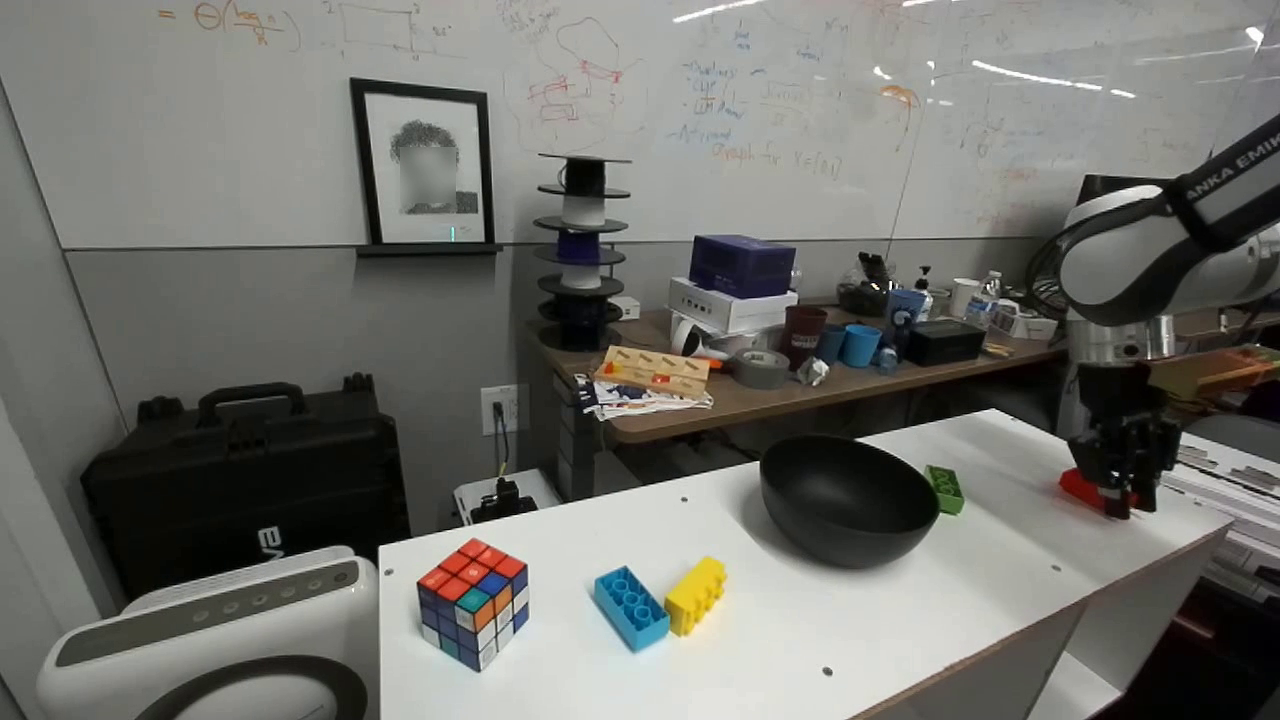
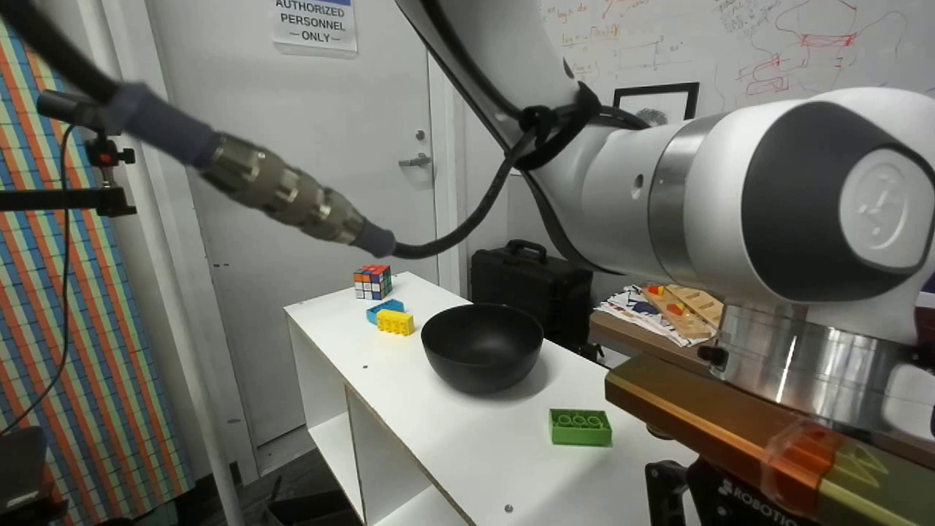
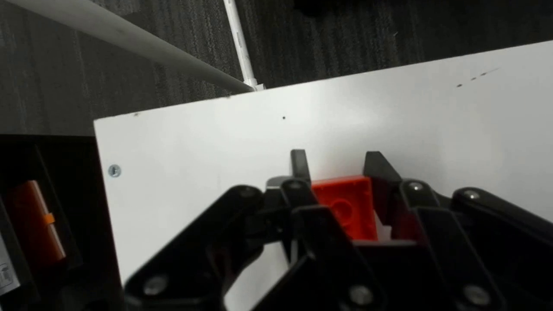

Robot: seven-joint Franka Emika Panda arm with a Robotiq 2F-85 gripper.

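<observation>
A red block (image 3: 346,206) lies on the white tabletop near its right end, with my gripper lowered over it. In the wrist view the fingers (image 3: 379,171) stand at either side of the block, shut on it. The same red block (image 1: 1081,487) shows partly behind the gripper (image 1: 1131,509) in the first exterior view. Most of the gripper lies out of frame in the second exterior view, and the block is not seen there.
A black bowl (image 1: 849,504) stands mid-table, with a green block (image 1: 944,490) beside it. Farther left lie a yellow block (image 1: 696,595), a blue block (image 1: 631,610) and a Rubik's cube (image 1: 474,602). Bare tabletop stretches between green block and gripper.
</observation>
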